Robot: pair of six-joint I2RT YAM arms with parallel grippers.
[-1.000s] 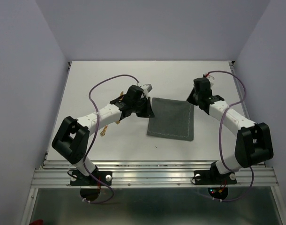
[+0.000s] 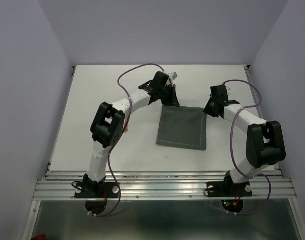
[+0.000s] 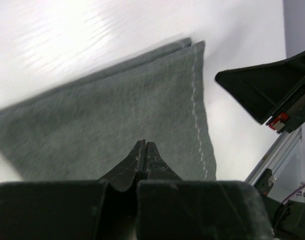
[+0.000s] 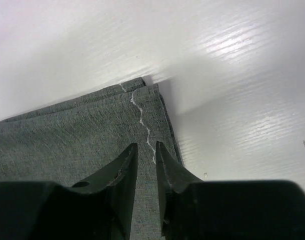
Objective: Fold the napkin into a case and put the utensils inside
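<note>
The grey napkin [image 2: 181,127] lies folded on the white table, its top edge doubled, a stitched line along its right side. My left gripper is shut, hanging over the napkin's upper left region. My right gripper is over the upper right corner, its fingers a little apart with napkin visible beneath; whether it touches cloth I cannot tell. The utensils [image 2: 126,127] lie left of the napkin, mostly hidden under the left arm.
The white table [image 2: 82,95] is otherwise clear at the left, back and front. Side walls and the front rail [image 2: 157,174] bound the area.
My left gripper has moved up and right to the napkin's top-left area, uncovering less of the utensils. My right gripper moved slightly toward the top-right corner.
</note>
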